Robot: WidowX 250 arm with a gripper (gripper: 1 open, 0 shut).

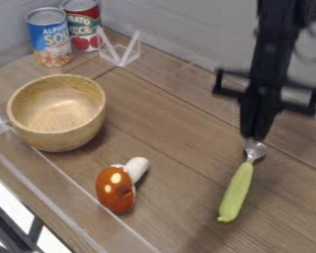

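My black gripper (253,126) is blurred at the upper right, its fingers shut and pointing down just above the metal tip of a green-handled utensil (236,190) lying on the wooden table. Nothing clearly shows between the fingers. A toy mushroom (118,188) with an orange, spotted cap and white stem lies at the lower middle.
A wooden bowl (58,111) sits on the left. An Alphabet soup can (51,40) and a tomato can (86,28) stand at the back left beside a clear plastic stand. The table's middle (168,119) is clear, with a wall behind.
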